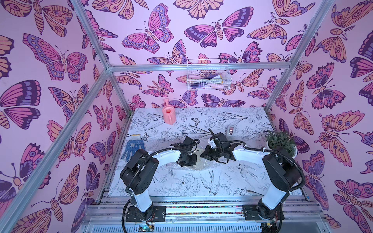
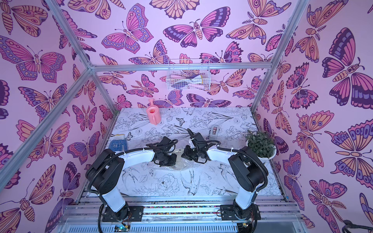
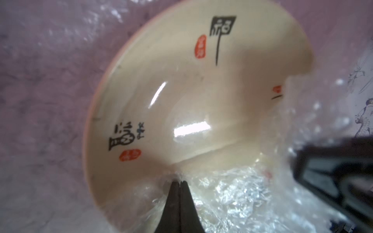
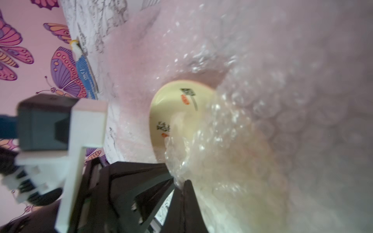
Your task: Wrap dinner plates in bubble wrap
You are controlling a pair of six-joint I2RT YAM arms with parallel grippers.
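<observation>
A cream dinner plate (image 3: 217,101) with dark and red characters lies on a sheet of clear bubble wrap (image 4: 318,128) in the middle of the table. A flap of the wrap is folded over part of the plate, leaving the rest bare. My left gripper is shut, its fingertips at the edge of the folded wrap over the plate; no wrap shows clearly between them. My right gripper is shut on the bubble wrap, which gathers to a point at its fingertips. From above, both grippers hide much of the plate.
A blue glove (image 1: 134,147) lies at the table's left, and a pink watering can (image 1: 169,115) stands at the back. A small grey device (image 1: 230,130) rests behind the right gripper. A potted plant (image 1: 282,140) stands at the right edge. The table's front is clear.
</observation>
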